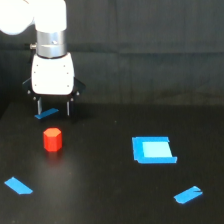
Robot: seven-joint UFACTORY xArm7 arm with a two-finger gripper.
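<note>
A small red block (pixel 53 140) sits on the dark table at the left. Behind and above it hangs my gripper (pixel 54 108), its fingers spread wide with nothing between them. The gripper is apart from the block. A square of blue tape around a pale patch (pixel 156 150) lies to the right of the block.
Strips of blue tape mark the table: a back left strip (pixel 47 114), a front left strip (pixel 18 186) and a front right strip (pixel 188 195). A dark curtain (pixel 150 60) hangs behind. Between block and square the table is clear.
</note>
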